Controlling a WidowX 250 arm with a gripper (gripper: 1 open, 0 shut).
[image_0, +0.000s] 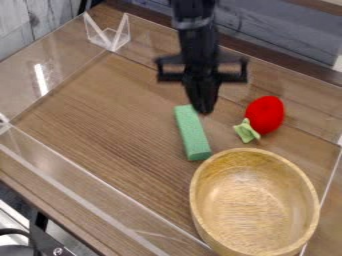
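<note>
My black gripper (202, 78) is at the top middle, above and behind a green bar (193, 133) that lies on the wooden tray floor. The gripper looks shut, with nothing visible between its fingers, though its tips are small in this view. A tan bowl (254, 205) fills the lower right. A red oval object (265, 114) with a small light green piece (246, 130) beside it lies right of the bar.
The wooden floor (94, 130) is clear on the left and in front. The clear tray wall (294, 60) runs along the back.
</note>
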